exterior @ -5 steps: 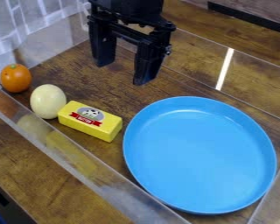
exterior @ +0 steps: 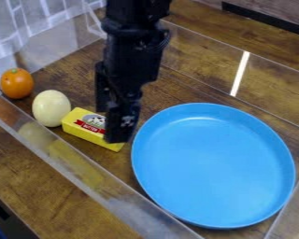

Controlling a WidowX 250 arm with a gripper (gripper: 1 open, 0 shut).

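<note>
My black gripper [exterior: 117, 110] hangs over a yellow packet [exterior: 85, 126] with a red label, open, its two dark fingers lowered to just over the packet and partly covering it. A round cream-white ball [exterior: 49, 107] lies left of the packet, and an orange round fruit [exterior: 18, 82] is farther back at the left.
A large blue plate [exterior: 212, 168] fills the right front. The wooden floor of the area [exterior: 208, 75] is clear behind the plate. Clear walls run along the left and front edges.
My gripper has moved down and toward the front, from above the back of the area to over the yellow packet. The objects look unmoved.
</note>
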